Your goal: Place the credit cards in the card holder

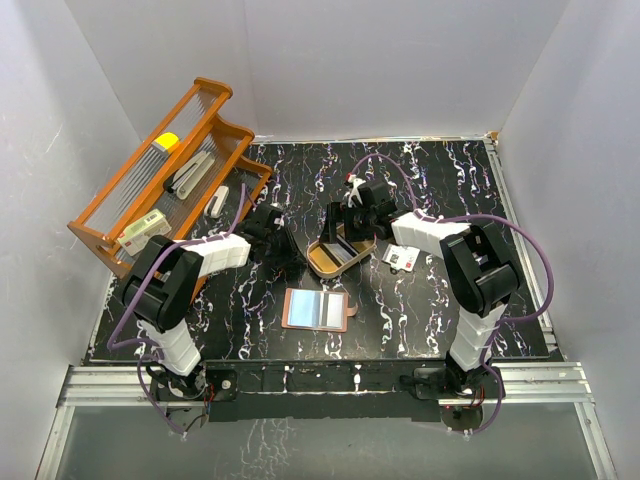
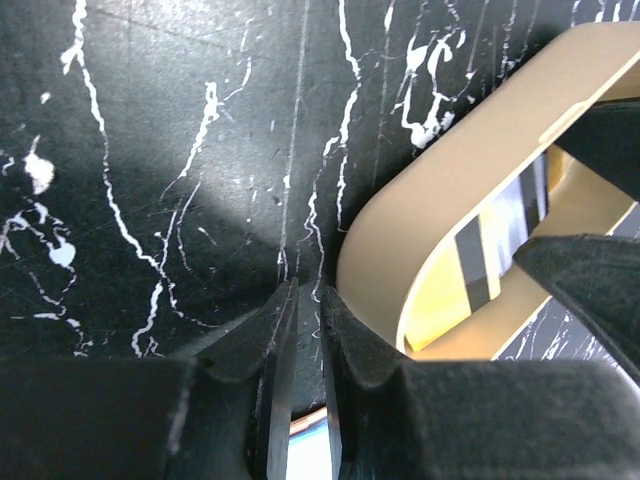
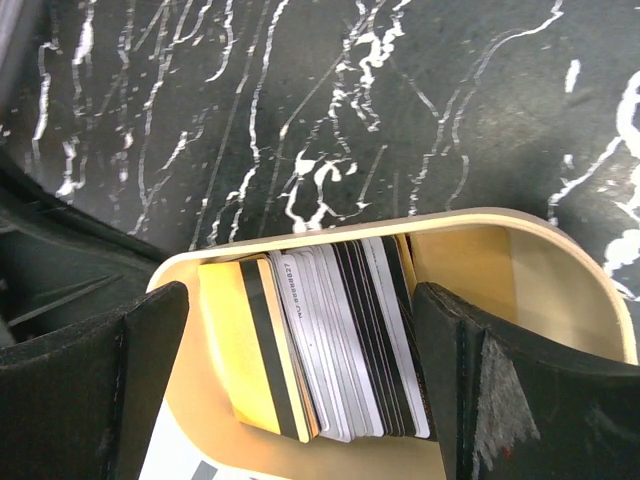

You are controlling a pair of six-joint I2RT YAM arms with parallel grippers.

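Bank cards (image 3: 325, 340), yellow, silver and black, stand in a row inside a tan oval tray (image 3: 470, 215). My right gripper is open over the tray, one finger on either side of the row; whether they touch the cards I cannot tell. Just outside the tray's left end, low over the table, is my left gripper. Its fingers are drawn together to a narrow slit, and an edge of the card holder shows between them. The brown card holder (image 1: 316, 310) lies spread flat in front of the tray, with clear and bluish pockets.
A wooden rack (image 1: 185, 160) with several items on it takes up the back left. A white card-like piece (image 1: 402, 257) lies right of the tray, under the right arm. Bare table surrounds the card holder.
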